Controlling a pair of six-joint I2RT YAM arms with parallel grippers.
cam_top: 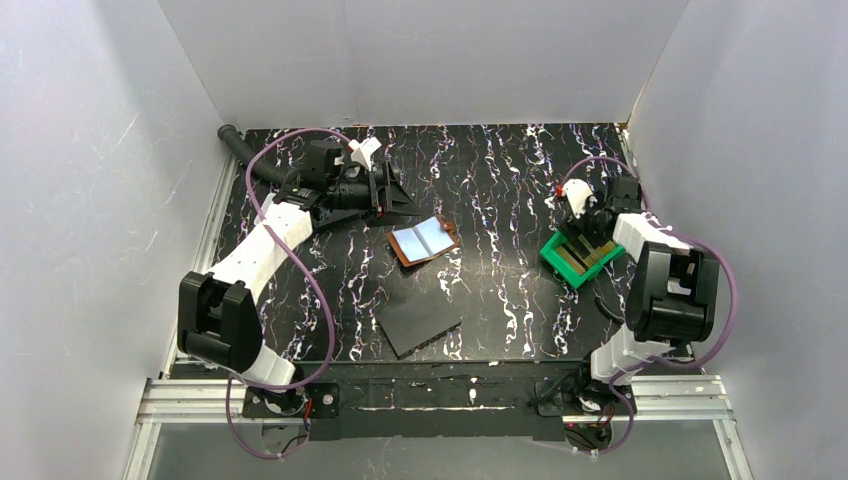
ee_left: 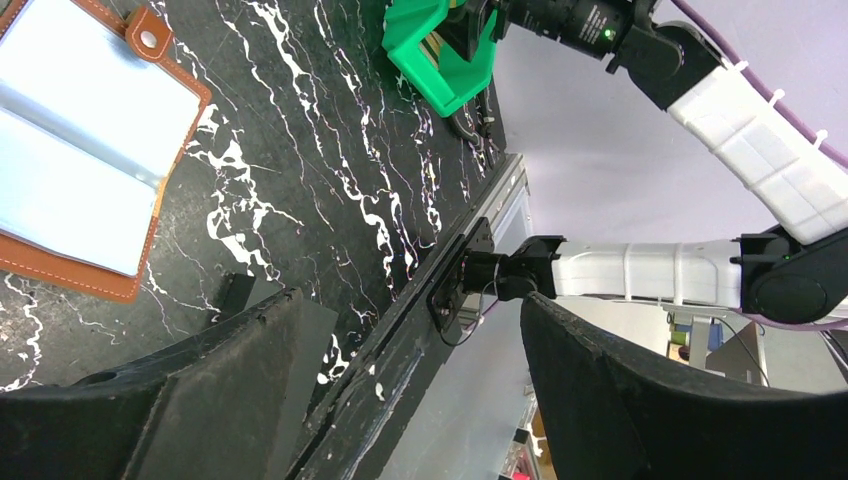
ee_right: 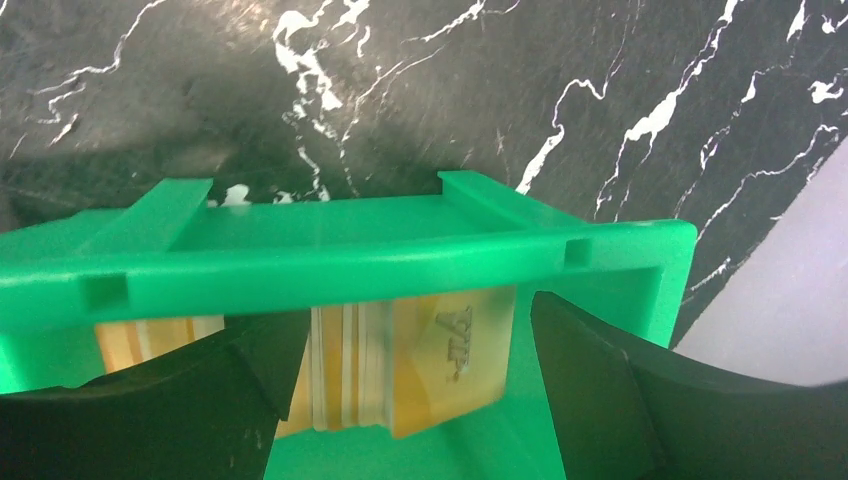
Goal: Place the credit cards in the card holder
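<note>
Several yellow and orange cards [ee_right: 455, 350] stand in a leaning row inside the green bin [ee_right: 400, 265], the end one showing its printed face. My right gripper is open and reaches into the bin, its fingers [ee_right: 210, 385] on either side of the right-hand part of the row. Whether a finger touches a card I cannot tell. The card holder [cam_top: 424, 240], brown with pale pockets, lies spread flat in the middle of the table. My left gripper hangs open near the holder's upper left, nothing between its fingers.
A dark grey flat panel [cam_top: 420, 322] lies at the table's front, below the holder. A black cable [cam_top: 608, 310] lies just in front of the bin. Close to the bin's right rises the white side wall [cam_top: 770, 150]. Bare table separates holder and bin.
</note>
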